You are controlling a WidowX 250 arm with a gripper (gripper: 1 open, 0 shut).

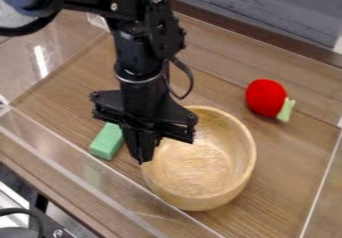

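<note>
My black gripper (143, 150) is shut, its fingertips over the left rim of a wooden bowl (207, 177), with nothing seen between them. Whether they touch the bowl I cannot tell. A green block (106, 140) lies left of the bowl, partly behind the gripper. A red tomato-like object (267, 99) with a pale green tip lies at the right behind the bowl.
The wooden table (60, 97) has free room at the back and left. A pale wall (267, 7) runs along the back, and the near left edge drops away to clutter below.
</note>
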